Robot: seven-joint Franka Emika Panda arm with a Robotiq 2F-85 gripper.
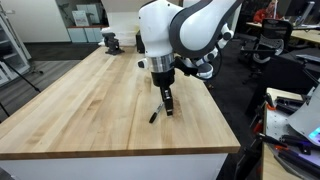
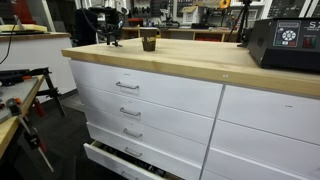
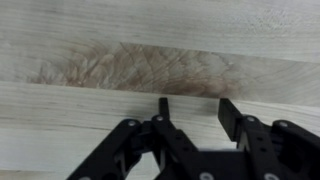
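My gripper (image 1: 169,112) hangs low over the wooden table (image 1: 90,110), close to its front edge. In the wrist view the two black fingers (image 3: 164,108) stand apart, with only wood grain showing between and beyond them. A slim object like a marker (image 1: 156,113), pale at one end and dark at the other, shows just left of the gripper, lying slanted. Whether it touches a finger I cannot tell. It does not show in the wrist view. In exterior view 2 the gripper (image 2: 113,43) appears small at the table's far left.
A brown cup (image 2: 149,39) stands on the table. At the right end sits a black box-shaped device (image 2: 285,43). Below, a bottom drawer (image 2: 120,163) is pulled out. Much bare tabletop lies left of my arm.
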